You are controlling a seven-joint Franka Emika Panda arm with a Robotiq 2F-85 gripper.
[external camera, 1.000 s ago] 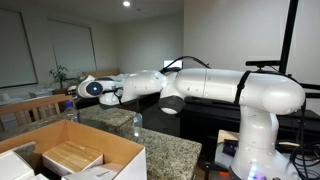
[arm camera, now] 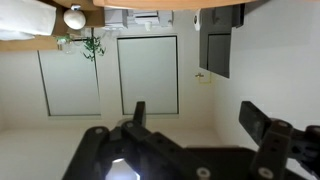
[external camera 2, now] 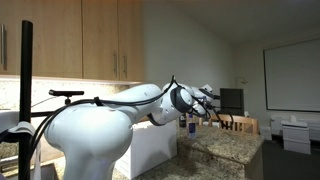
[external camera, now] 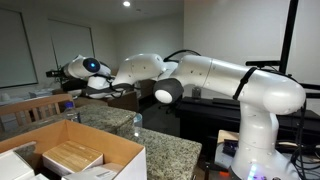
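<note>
Out at the far end of the stretched arm, my gripper (external camera: 57, 73) is high over the back of the counter, pointing away to the left. The wrist view shows the two black fingers of the gripper spread apart, with only the distant room between them. Nothing is held. A clear bottle (external camera: 137, 125) stands on the counter (external camera: 172, 155) well below the arm. Farther back, a blue bottle (external camera 2: 192, 126) stands upright, apart from the gripper.
A large open cardboard box (external camera: 120, 150) occupies the near left, with a smaller carton (external camera: 72, 157) inside. Wooden chairs (external camera: 40, 104) stand behind the counter. Cabinets (external camera 2: 105, 40) hang along the wall. The counter's near right part is bare.
The arm's far end has risen over the last second, and its wrist now stands higher above the counter. The bottles and the box have stayed put.
</note>
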